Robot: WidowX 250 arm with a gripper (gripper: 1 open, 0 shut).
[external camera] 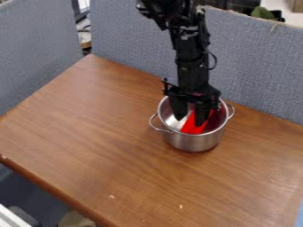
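Observation:
A steel pot (192,139) with two loop handles stands on the wooden table (89,133), right of centre. A red object (194,125) lies inside it, its full shape partly hidden. The black arm reaches down from the top, and its gripper (190,110) is at the pot's opening, over the red object. The fingers are dark and overlap the pot's interior, so whether they touch or hold the red object cannot be told.
Grey padded panels border the table at the back and left. The left and front of the table are clear. The table's front-left edge drops to a dark floor.

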